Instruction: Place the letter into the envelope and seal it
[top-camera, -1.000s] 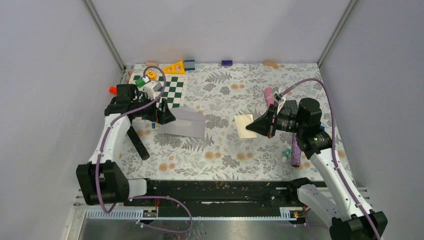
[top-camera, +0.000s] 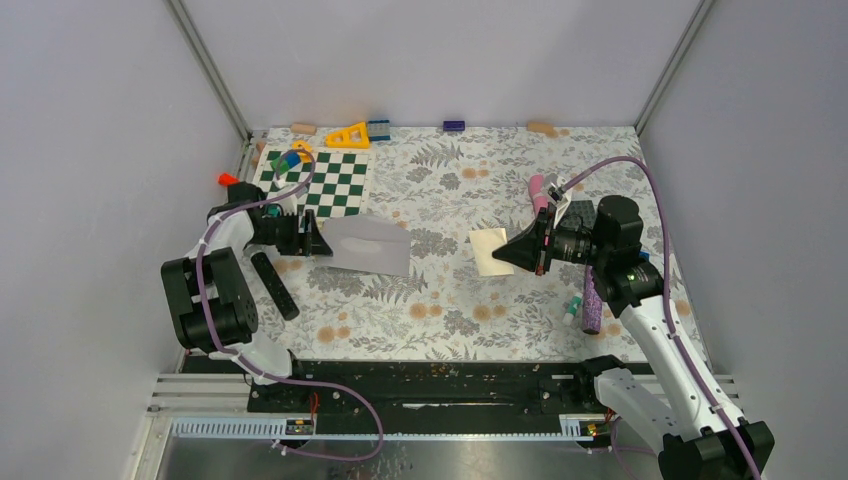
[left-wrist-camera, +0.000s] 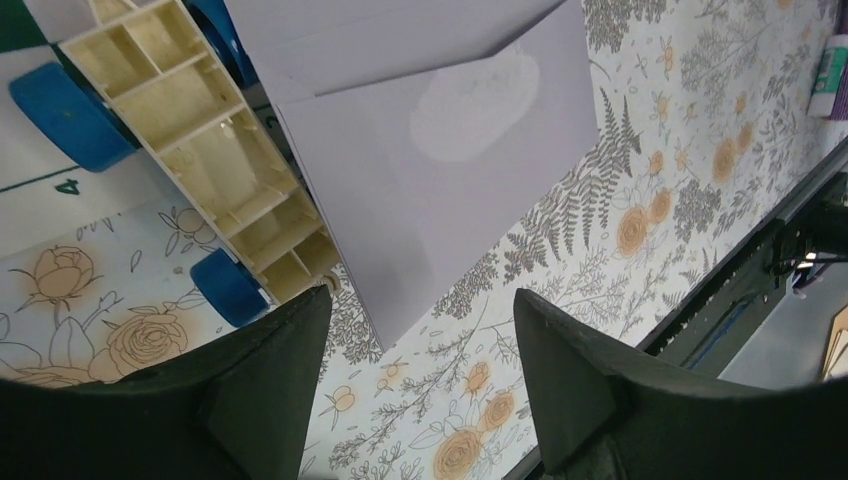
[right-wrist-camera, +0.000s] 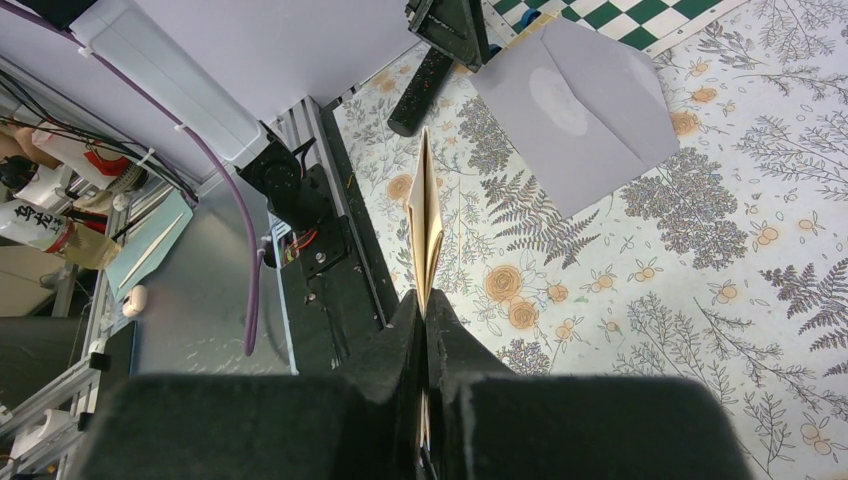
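A grey-lilac envelope (top-camera: 375, 250) lies on the table left of centre, its flap (left-wrist-camera: 400, 35) folded out and a pale oval patch on its body. Over the envelope's left end, my left gripper (top-camera: 320, 240) is low and part open; in the left wrist view its fingers (left-wrist-camera: 270, 370) stand apart with table and the envelope's corner showing between them. A folded cream letter (top-camera: 489, 252) hangs right of the envelope, pinched at its edge by my right gripper (top-camera: 545, 255). From the right wrist view the letter (right-wrist-camera: 425, 220) is seen edge-on, rising from the closed fingertips.
A yellowish toy chassis with blue wheels (left-wrist-camera: 220, 150) lies against the envelope's left edge. A checkerboard (top-camera: 335, 180) is behind, a black bar (top-camera: 275, 285) in front left. Rolls and a glue stick (top-camera: 572, 308) lie at right. The middle table is clear.
The right gripper and letter have barely moved.
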